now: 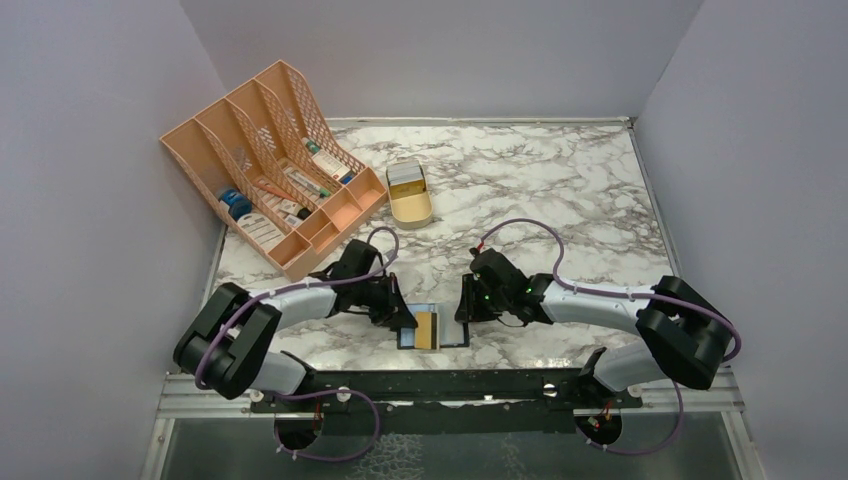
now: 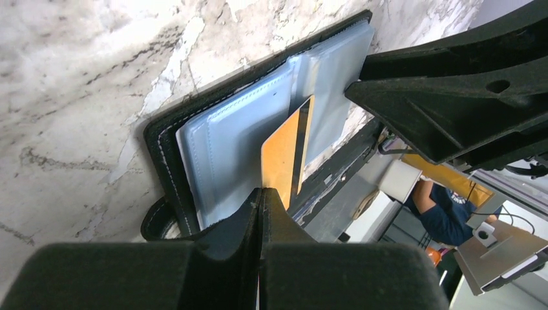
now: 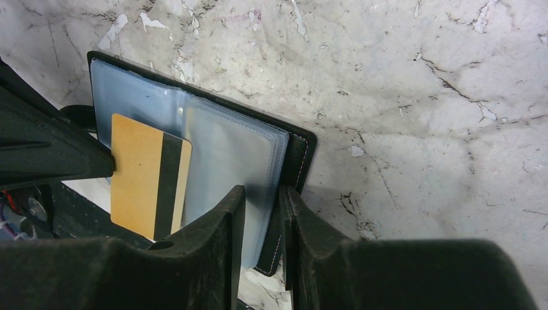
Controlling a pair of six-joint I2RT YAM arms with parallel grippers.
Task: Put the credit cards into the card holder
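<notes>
An open black card holder (image 3: 298,155) with light-blue and clear sleeves lies on the marble table at front centre. A gold card with a black stripe (image 3: 139,171) rests across its sleeves. My left gripper is shut, its tips at the card's edge; whether it pinches that edge is unclear. My right gripper is part open at the holder's right edge, fingertips on either side of the clear sleeve's edge.
A cream box (image 1: 410,205) holding cards stands behind the holder. A peach organiser (image 1: 335,215) with tubes and bottles fills the back left. The table's back right is clear.
</notes>
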